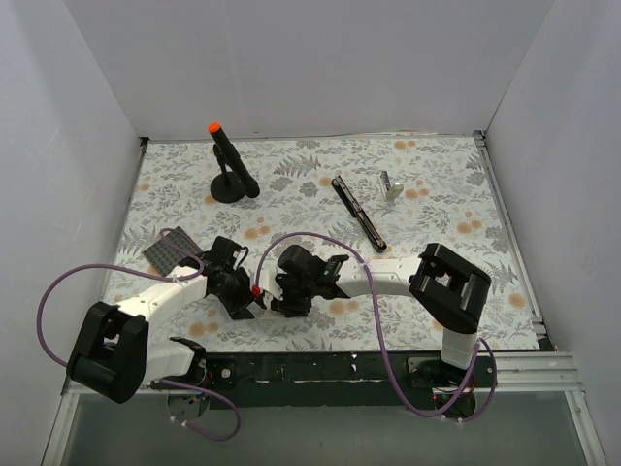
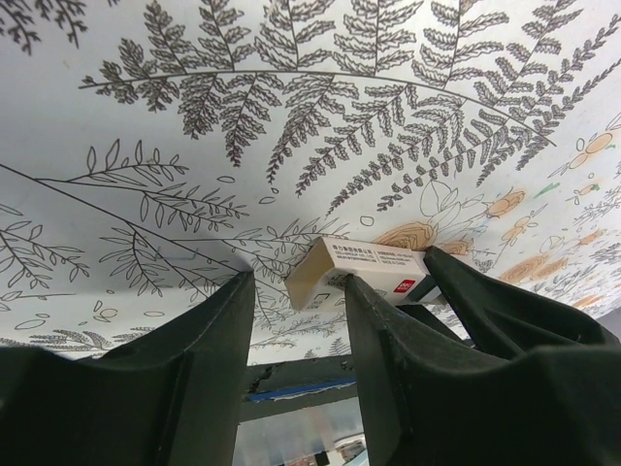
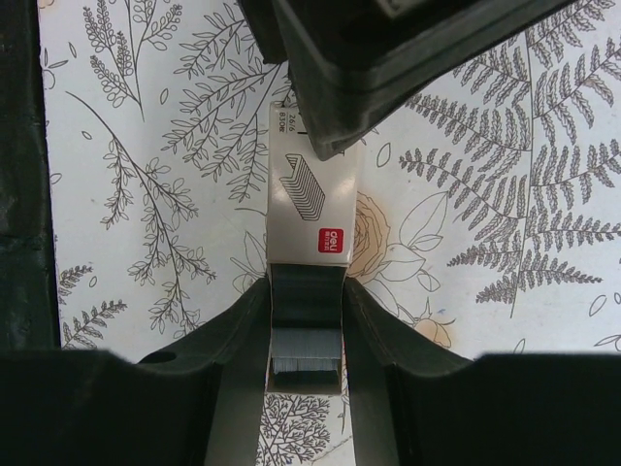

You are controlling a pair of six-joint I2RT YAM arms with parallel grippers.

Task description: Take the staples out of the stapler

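Note:
In the right wrist view a small white deli staple box (image 3: 310, 214) lies along the table, its near part an open dark section with a grey strip of staples (image 3: 306, 345). My right gripper is shut on this near end. In the left wrist view the box (image 2: 369, 272) lies just beyond my left gripper, which is open, one finger close to the box's end; its fingers hold nothing. From above, both grippers meet low at the front middle, mostly hiding the box. Part of an arm covers the box's far end in the right wrist view.
A black stand with an orange-tipped cylinder (image 1: 233, 165) is at the back left, a dark grid pad (image 1: 170, 248) at left. A long black stapler-like bar (image 1: 357, 212) and a small pale object (image 1: 391, 186) lie at the back right. The right of the table is otherwise clear.

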